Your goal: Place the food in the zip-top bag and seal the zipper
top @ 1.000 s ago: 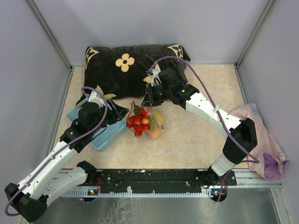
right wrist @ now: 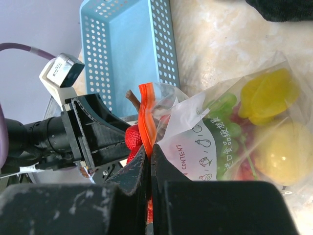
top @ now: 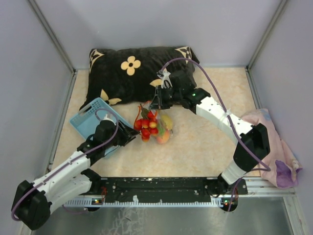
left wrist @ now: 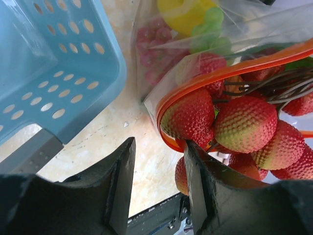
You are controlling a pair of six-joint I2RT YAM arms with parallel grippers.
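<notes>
The zip top bag [right wrist: 195, 147] lies mid-table, holding grapes [left wrist: 210, 29], a yellow pepper [right wrist: 266, 95] and a round yellowish fruit [right wrist: 283, 152]. Strawberries [left wrist: 244, 122] crowd its orange-edged opening [left wrist: 230, 68]. My right gripper is shut on the bag's rim, holding it raised. My left gripper stands part open at the opening's lower-left side, its right finger against or just before the strawberries; in the top view it is left of the bag. Whether anything sits between its fingers is not clear, but none shows.
A blue perforated basket [left wrist: 58, 68] lies left of the bag, partly under my left arm. A dark flowered cushion [top: 117, 73] lies at the back and a pink cloth [top: 276, 166] at the far right. Bare table shows front and right.
My left gripper has come down and toward the front, and slightly right toward the strawberries at the bag's opening. My right arm has barely moved.
</notes>
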